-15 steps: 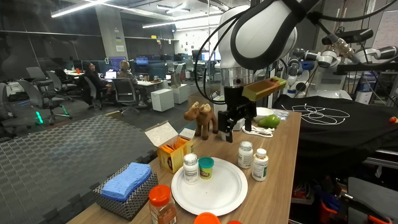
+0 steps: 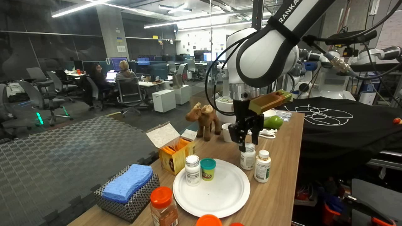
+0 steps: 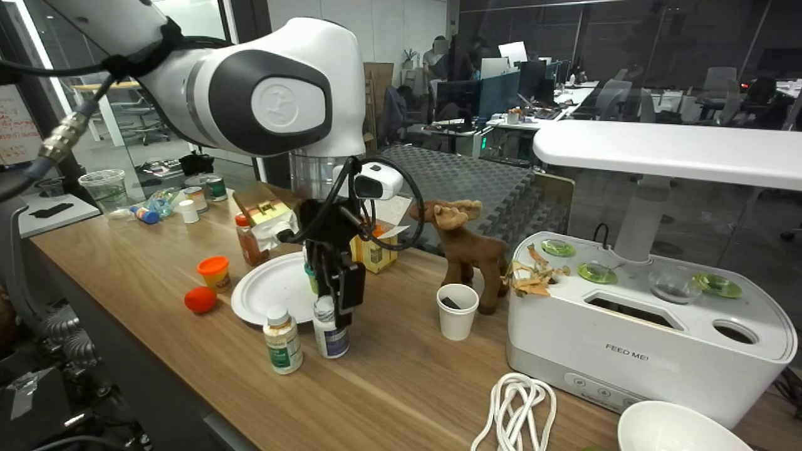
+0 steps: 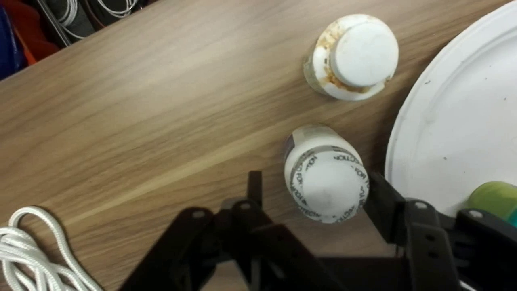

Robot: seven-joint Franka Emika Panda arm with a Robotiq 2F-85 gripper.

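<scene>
A white bottle with printed lettering round its top [image 4: 329, 186] stands upright on the table beside the plate. My gripper is around its top from above, one finger near its plate side and the other well apart on the far side, so the fingers are part open. In exterior view 1 the gripper [image 2: 248, 145] hangs over that bottle [image 2: 247, 160]. A second white-capped bottle [image 2: 262, 167] stands just beside it, outside the fingers. The white plate [image 2: 226, 199] carries another white bottle [image 2: 192, 171] and a teal-lidded Play-Doh tub [image 2: 208, 169].
An open yellow box [image 2: 177, 156], a toy moose [image 2: 205, 122] and a white paper cup [image 3: 457, 319] stand around the plate. White cord [image 3: 515, 413] lies coiled on the table. An orange-lidded jar [image 2: 164, 207] is near the plate. Bare wood lies along the table edge [image 4: 121, 106].
My gripper has come down and to the right in exterior view 1, from beside the moose to over the white bottle. The bottles and plate have stayed in place.
</scene>
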